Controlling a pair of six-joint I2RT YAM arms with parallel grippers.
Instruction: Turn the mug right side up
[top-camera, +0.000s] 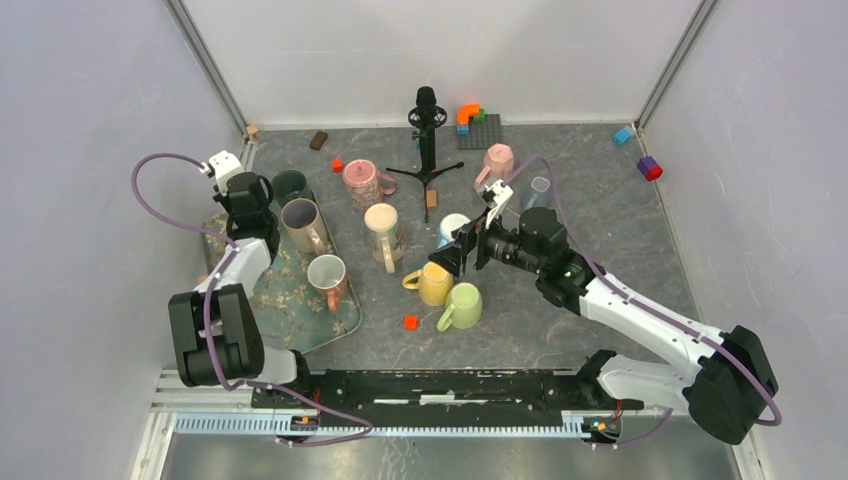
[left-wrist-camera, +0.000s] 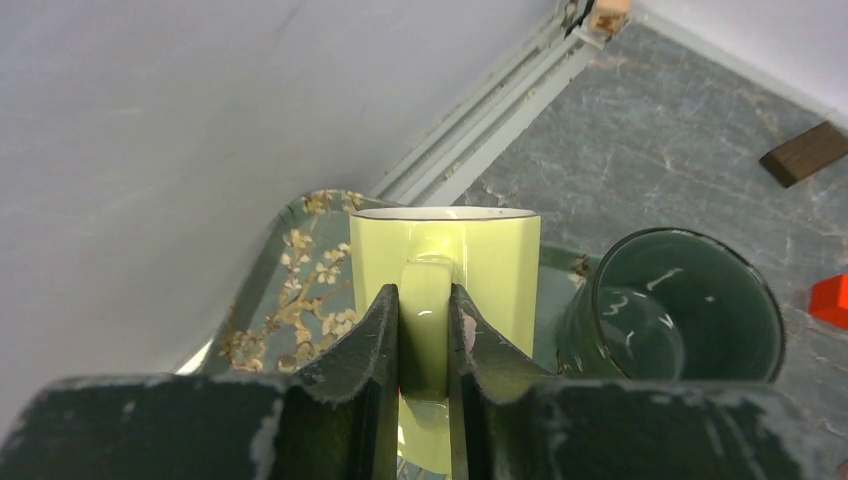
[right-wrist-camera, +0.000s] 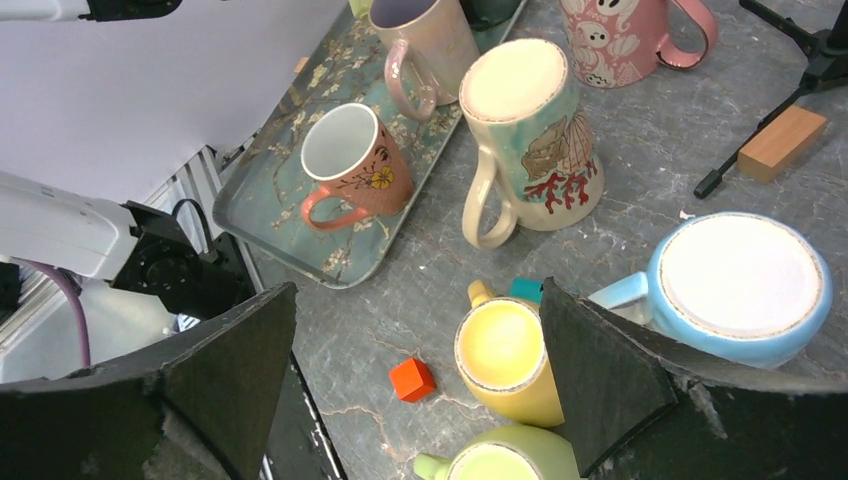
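My left gripper is shut on the handle of a pale yellow mug, held rim up over the tray at the upper left, beside a dark green mug. My right gripper is open above several upside-down mugs: yellow, green, blue-and-white and a tall cream one. An orange flowered mug and a grey-lilac mug stand upright on the tray.
A pink mug and a black tripod stand at the back centre. Small blocks lie about. The right part of the floor is fairly clear.
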